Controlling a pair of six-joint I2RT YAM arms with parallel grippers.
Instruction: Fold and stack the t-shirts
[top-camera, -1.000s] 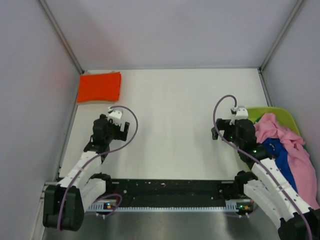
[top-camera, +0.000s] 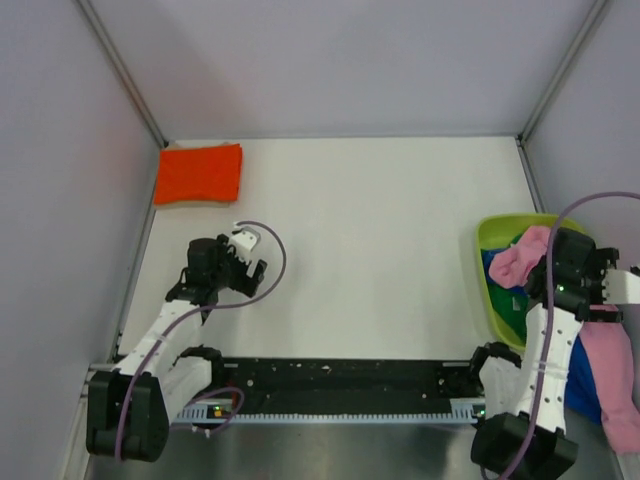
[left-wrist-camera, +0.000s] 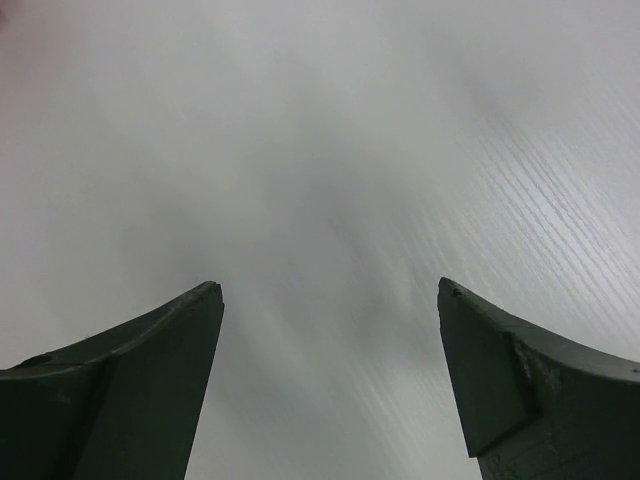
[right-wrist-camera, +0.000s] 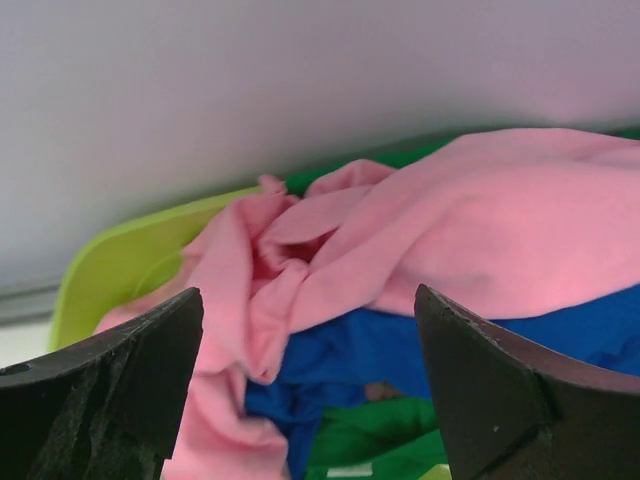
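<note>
A folded orange t-shirt (top-camera: 198, 172) lies at the back left. In a green bin (top-camera: 482, 262) at the right are pink t-shirts (top-camera: 518, 259) (right-wrist-camera: 500, 220), blue cloth (right-wrist-camera: 530, 345) and green cloth (top-camera: 506, 310). My right gripper (top-camera: 583, 288) hangs over the bin, open, its fingertips above the crumpled cloth with nothing held between them. My left gripper (top-camera: 254, 270) stands open over bare white table on the left, with nothing between its fingers.
The middle of the white table (top-camera: 350, 240) is clear. Grey walls enclose the back and sides, close behind the bin in the right wrist view. A dark strip runs along the front edge.
My right arm has swung from the table beside the bin to over it at the far right. My left gripper has shifted slightly.
</note>
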